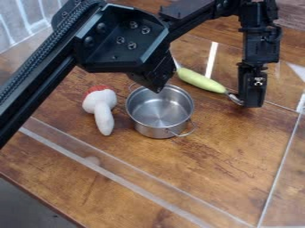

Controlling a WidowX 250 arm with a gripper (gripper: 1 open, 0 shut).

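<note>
My black gripper (251,89) points down at the upper right, low over the wooden table (179,178), beside a yellow-green elongated object (202,80) and a thin metal piece at that object's right end. Whether the metal lies between the fingers is hard to see. A steel pot (160,114) with a wire handle sits at the centre. A white plush-like object (103,111) with red on top lies left of the pot.
The black arm spans the upper left and top of the view, hiding part of the table. The lower half of the table is clear, crossed by pale tape lines.
</note>
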